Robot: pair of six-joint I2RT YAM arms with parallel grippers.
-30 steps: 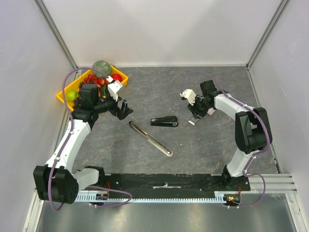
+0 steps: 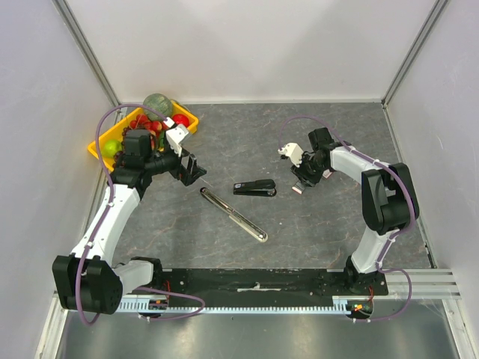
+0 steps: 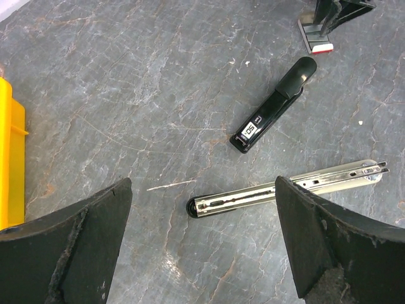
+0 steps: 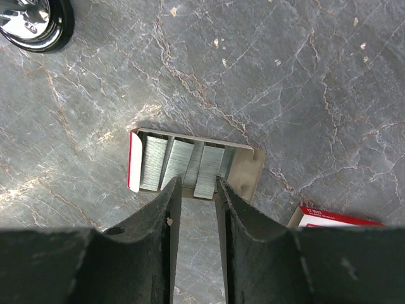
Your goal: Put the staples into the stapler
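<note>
Several strips of silver staples [image 4: 178,159] lie side by side in an open grey box [image 4: 243,176] with a red and white end. My right gripper is over its near edge, fingers [image 4: 169,212] apart, the rightmost strip showing just beyond the gap. Whether the fingertips touch it I cannot tell. A long opened stapler piece with a metal channel [image 2: 234,215] lies mid-table, and a black stapler piece [image 2: 254,188] with a white label lies behind it. My left gripper hangs open and empty above the left end of the channel piece.
A red and white box [image 4: 338,218] lies to the right of the open staple box. At the back left stands a yellow basket [image 2: 190,112] of fruit and vegetables. A thin pale sliver [image 3: 171,185] lies by the channel piece. The front right table is clear.
The right gripper has shifted slightly toward the front and covers more of the staple box in the top view. My left arm and the stapler pieces stay where they were.
</note>
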